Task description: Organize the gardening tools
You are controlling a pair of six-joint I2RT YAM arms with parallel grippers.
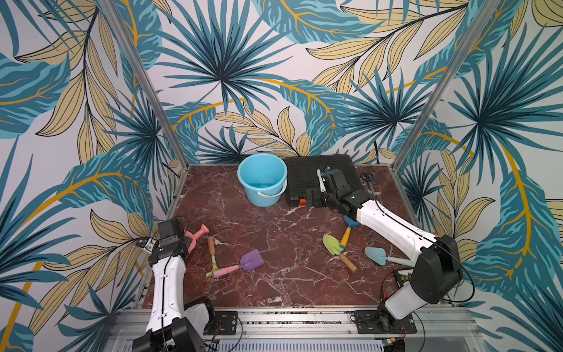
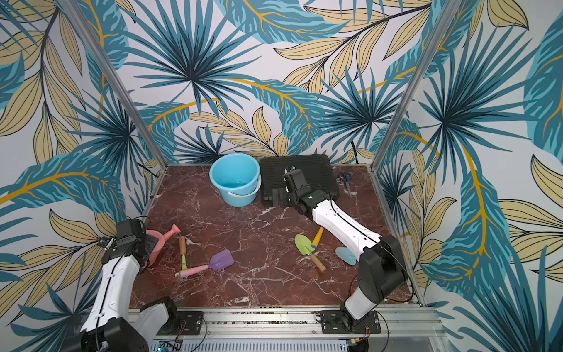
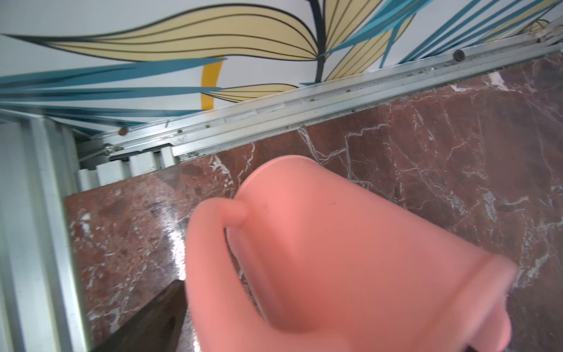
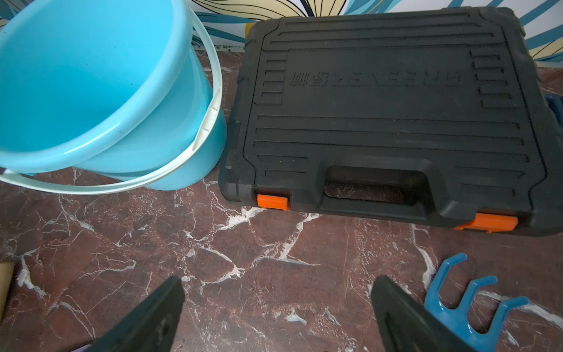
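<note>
A pink watering can (image 3: 363,258) fills much of the left wrist view, its looped handle (image 3: 205,264) nearest. My left gripper (image 2: 146,245) stands open over it at the table's left side; one dark finger (image 3: 153,319) shows beside the handle, the other is mostly hidden. My right gripper hangs open and empty in front of the black case. Right of it lies a blue-headed fork (image 4: 469,319). A purple trowel (image 1: 251,260), a wooden-handled green tool (image 1: 211,249), a green trowel (image 1: 332,244) and a pale blue trowel (image 1: 375,254) lie on the table.
At the back stand a blue bucket (image 1: 261,176) with its white handle lowered and, beside it, a black case (image 4: 387,117) with orange latches. Dark-handled scissors (image 2: 346,180) lie at the back right. The left wall is close to my left gripper. The table's middle is clear.
</note>
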